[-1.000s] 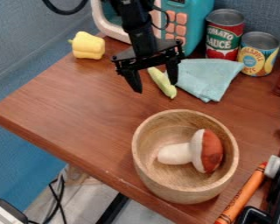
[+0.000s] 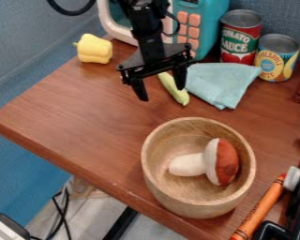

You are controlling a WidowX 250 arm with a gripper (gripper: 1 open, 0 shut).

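Observation:
My black gripper [image 2: 161,86] hangs over the back middle of the table, its fingers apart and pointing down, just in front of the toy microwave. A pale yellow-green corn or banana-like toy [image 2: 174,88] lies beside and behind the fingers. A wooden bowl [image 2: 165,190] at the front holds a toy mushroom [image 2: 220,160] with a red-brown cap and white stem. A yellow pepper [image 2: 94,49] sits at the back left.
A teal cloth [image 2: 221,85], tomato sauce can [image 2: 239,37] and second can [image 2: 277,58] stand or lie at back right. An orange crayon [image 2: 259,212] lies at front right. The table's left [image 2: 65,117] is otherwise clear.
The gripper has shifted very slightly left and down; the objects stay in place.

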